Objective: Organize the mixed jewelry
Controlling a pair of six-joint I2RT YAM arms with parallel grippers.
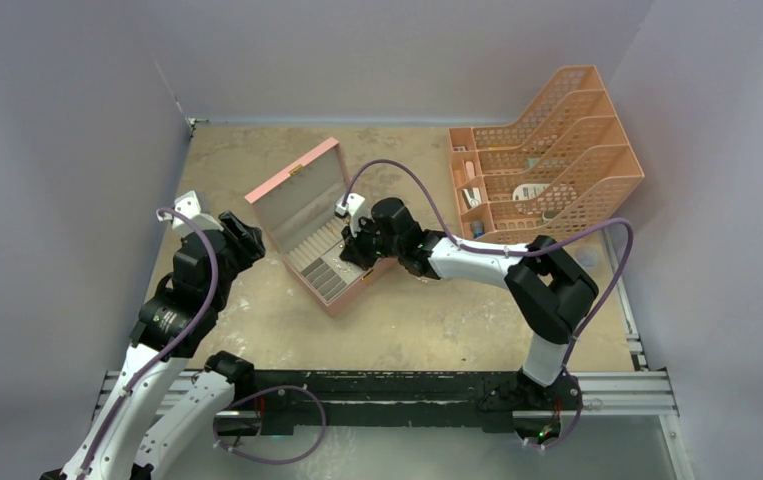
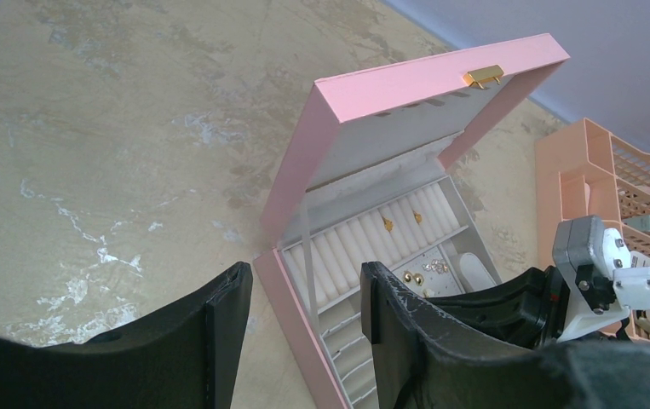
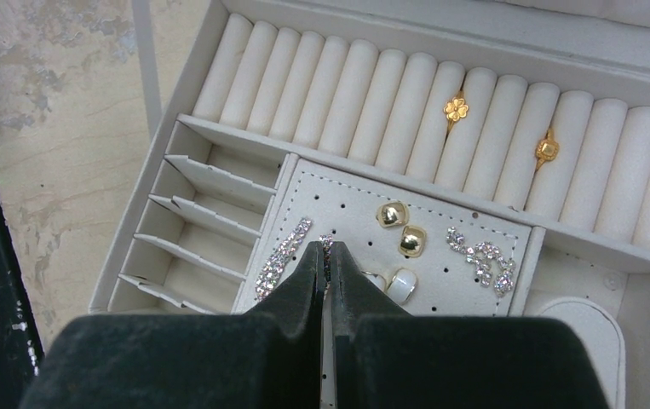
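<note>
The open pink jewelry box (image 1: 284, 181) has a row of ring rolls with two gold rings, a clover ring (image 3: 455, 109) and a square ring (image 3: 547, 149). Its pad (image 3: 364, 185) holds gold earrings (image 3: 412, 241), white hoops (image 3: 403, 285), a rhinestone strand (image 3: 280, 259) and a curled strand (image 3: 502, 273). My right gripper is shut over the pad, with sparkly stones at its fingertips; whether it grips them I cannot tell. My left gripper stands open left of the box, nothing between its fingers.
A peach organizer (image 1: 547, 170) with assorted items stands at the back right. Small divided compartments (image 3: 202, 217) beside the pad look empty. The table (image 1: 427, 330) is clear in front of the box.
</note>
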